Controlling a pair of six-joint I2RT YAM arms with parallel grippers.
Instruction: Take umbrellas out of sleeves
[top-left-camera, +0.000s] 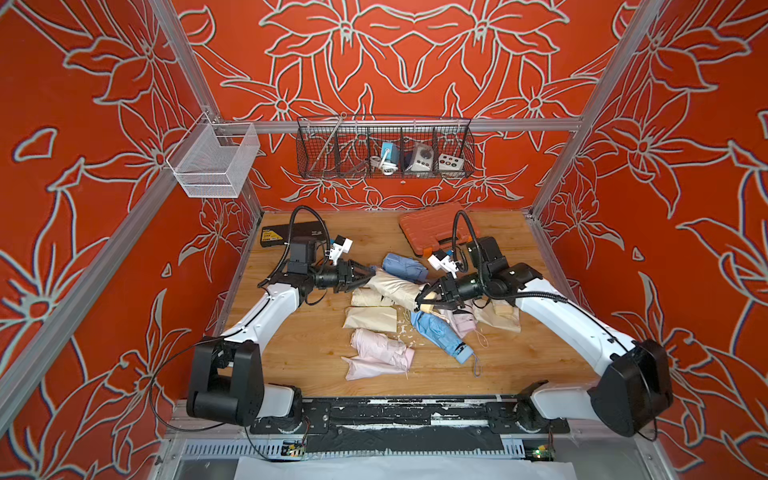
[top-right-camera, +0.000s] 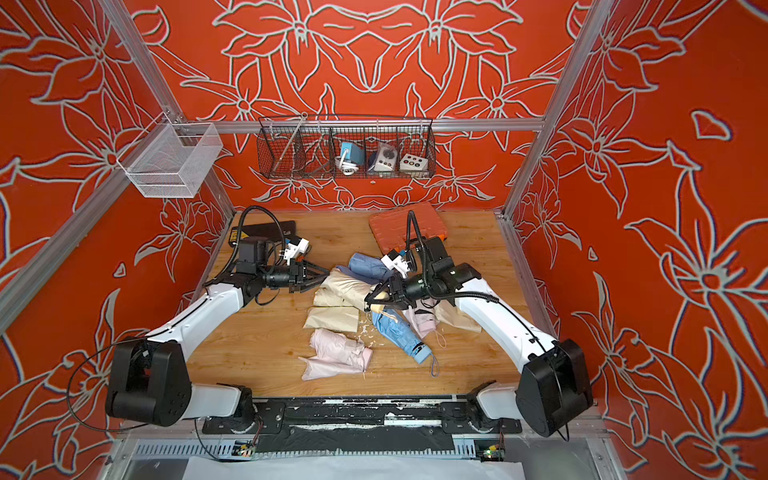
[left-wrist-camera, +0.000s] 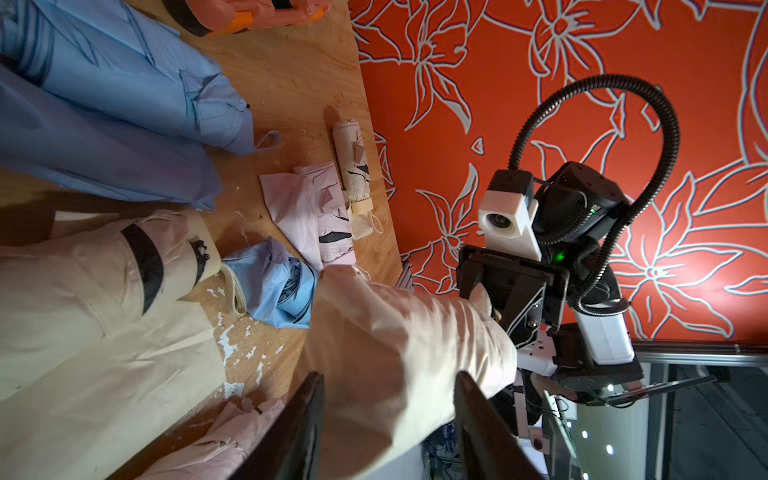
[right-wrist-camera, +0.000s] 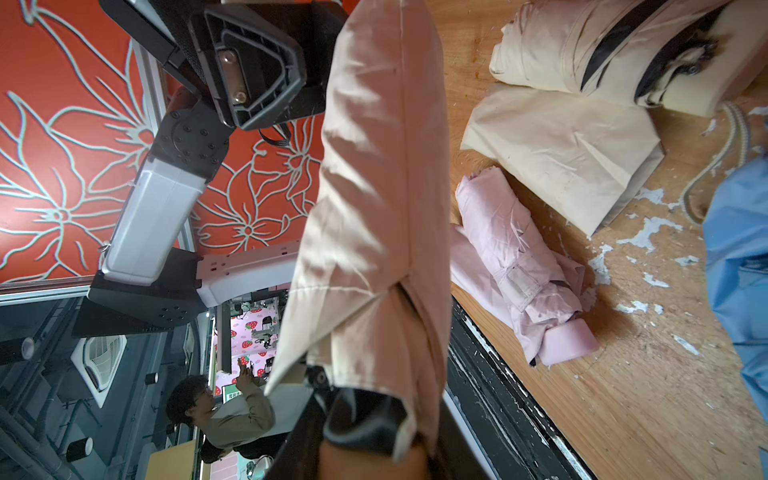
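Note:
A beige umbrella in its sleeve (top-left-camera: 393, 285) is held off the table, its handle end clamped in my right gripper (top-left-camera: 428, 297) and its fabric end pointing left. My left gripper (top-left-camera: 365, 276) is at that far end, with the sleeve's tip (left-wrist-camera: 384, 400) between its part-open fingers; whether they touch it is unclear. Below lie another beige umbrella (right-wrist-camera: 600, 56) with a flat beige sleeve (right-wrist-camera: 560, 152), a pink umbrella (top-left-camera: 380, 345), a light blue umbrella (top-left-camera: 440, 333) and a darker blue one (top-left-camera: 404, 266).
An orange case (top-left-camera: 428, 224) lies at the back right, a black flat box (top-left-camera: 276, 236) at the back left. Wire baskets hang on the walls. More pink and beige items (top-left-camera: 500, 318) lie under the right arm. Bare table shows at the front left and right.

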